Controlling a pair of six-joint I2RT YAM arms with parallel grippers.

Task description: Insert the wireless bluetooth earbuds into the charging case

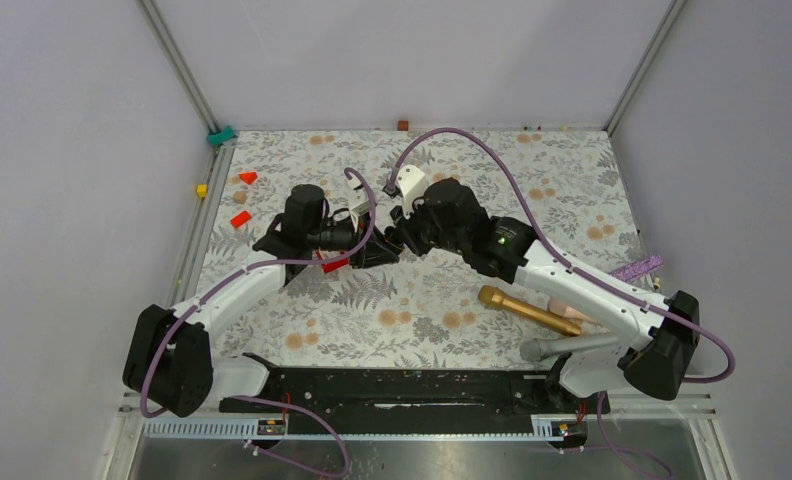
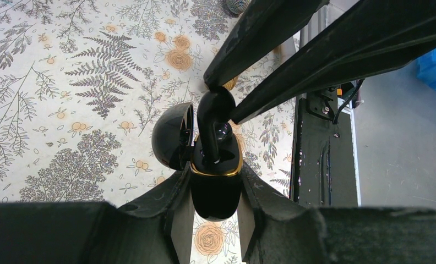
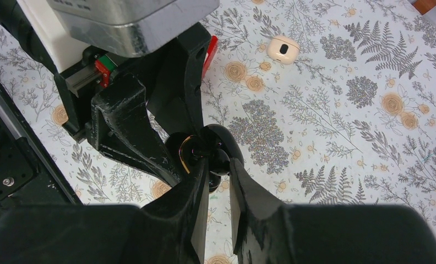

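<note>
In the left wrist view my left gripper is shut on the black, gold-rimmed charging case (image 2: 216, 195), its lid (image 2: 169, 137) open. My right gripper reaches in from above, shut on a black earbud (image 2: 213, 102), whose stem points down into the case. A second dark rounded piece sits in the case behind it, probably an earbud, partly hidden. In the right wrist view the earbud (image 3: 220, 162) is between the right fingertips, over the case. In the top view both grippers meet near the middle of the table.
A cream case (image 3: 283, 49) and red blocks (image 1: 240, 218) lie on the patterned mat (image 1: 422, 330). Gold (image 1: 522, 310) and grey (image 1: 572, 345) microphones lie at the right. The mat's front middle is clear.
</note>
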